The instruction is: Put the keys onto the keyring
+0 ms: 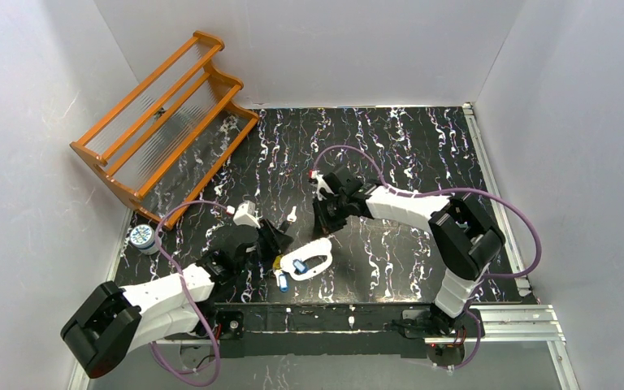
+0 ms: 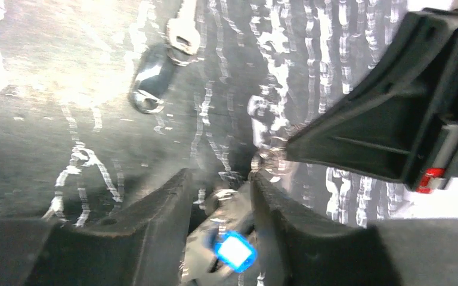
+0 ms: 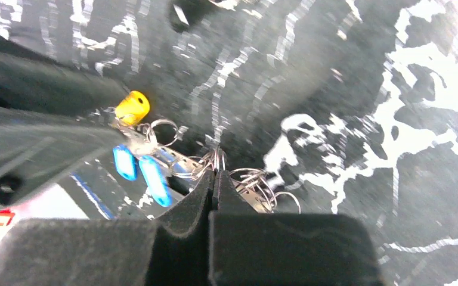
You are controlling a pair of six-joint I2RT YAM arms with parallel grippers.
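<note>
My right gripper (image 1: 322, 230) is shut on the keyring (image 3: 216, 159), whose thin wire loops show at its fingertips in the right wrist view. From it hangs a bunch with a white looped piece (image 1: 322, 247), blue tags (image 3: 155, 180) and a yellow tag (image 3: 132, 108). Facing it from the left, my left gripper has a gap between its fingers; the bunch shows through this gap, and the yellow tag is close by its fingertips. Apart from these, a key (image 2: 183, 31) with a dark fob (image 2: 153, 77) lies on the table. Whether any key is threaded is unclear.
A wooden rack (image 1: 203, 142) leans at the back left. A small round white container (image 1: 142, 236) stands at the far left. The dark marbled table (image 1: 382, 260) is clear behind the grippers and to the right.
</note>
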